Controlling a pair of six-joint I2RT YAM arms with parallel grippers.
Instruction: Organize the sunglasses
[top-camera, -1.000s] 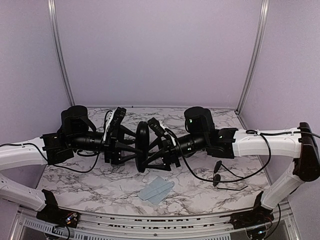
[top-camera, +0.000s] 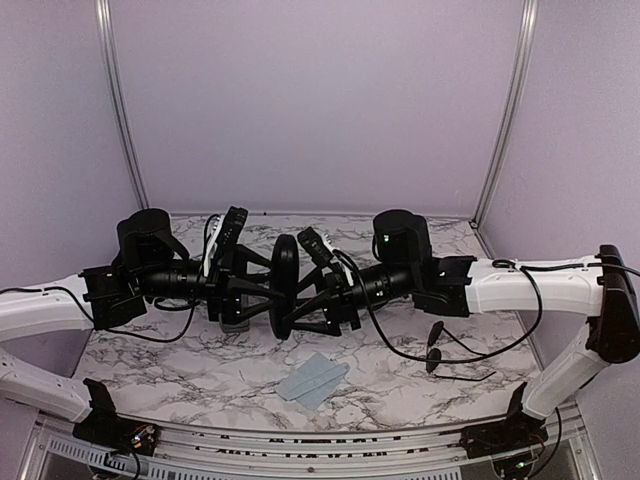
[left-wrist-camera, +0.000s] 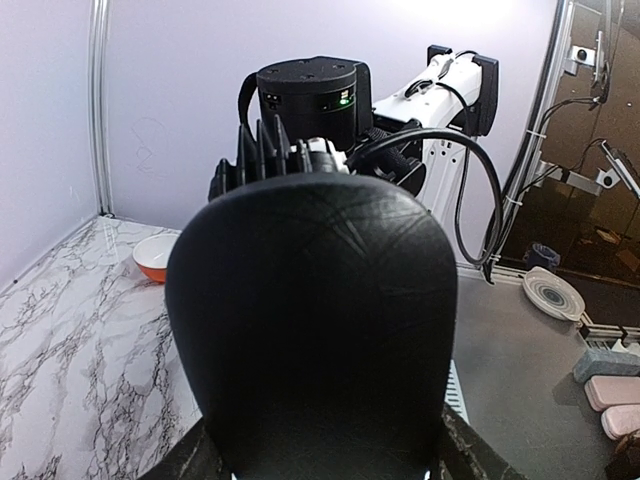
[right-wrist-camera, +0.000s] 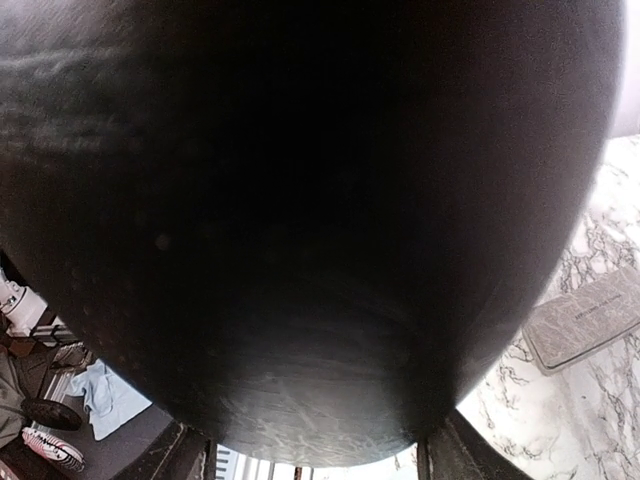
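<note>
Between my two grippers, above the table, a black glasses case (top-camera: 284, 285) stands upright on edge. My left gripper (top-camera: 268, 290) is shut on its left side; in the left wrist view the case (left-wrist-camera: 315, 330) rises from between the fingers. At its right side is my right gripper (top-camera: 303, 308), part open, with fingers (right-wrist-camera: 440, 455) on both sides of the case's end (right-wrist-camera: 320, 400); firm contact there is unclear. Black sunglasses (top-camera: 434, 352) lie on the table at the right, arms unfolded. A light blue cloth (top-camera: 312, 380) lies at front centre.
A flat grey case (right-wrist-camera: 590, 318) rests on the table in the right wrist view. The left wrist view has an orange and white bowl (left-wrist-camera: 155, 256). Marble table (top-camera: 180, 385) lies bare at the front left.
Both grippers and the black case have risen slightly together in the top view. The right gripper has shifted a little to the right. The sunglasses and cloth have not moved.
</note>
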